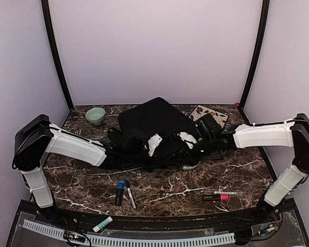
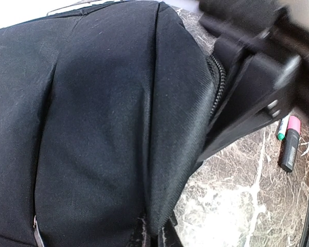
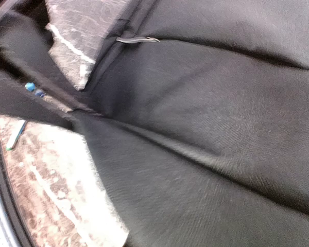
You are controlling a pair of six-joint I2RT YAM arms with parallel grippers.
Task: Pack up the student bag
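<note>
A black bag (image 1: 152, 116) lies at the middle back of the table, its fabric (image 2: 92, 123) filling much of both wrist views. My left gripper is shut on a fold of the bag's fabric at the bottom of the left wrist view. A zipper edge (image 2: 216, 82) shows beside the black body of the right arm. My right gripper (image 1: 188, 154) is at the bag's front right; its fingertips are hard to make out. Blue-capped markers (image 1: 119, 193) lie on the front left; a pink-capped marker (image 1: 216, 197) and a thin pen lie on the front right.
A green bowl (image 1: 95, 116) stands at the back left. A flowered board (image 1: 213, 116) lies at the back right. A glue stick (image 1: 103, 224) lies at the front edge. The front middle of the marble table is clear.
</note>
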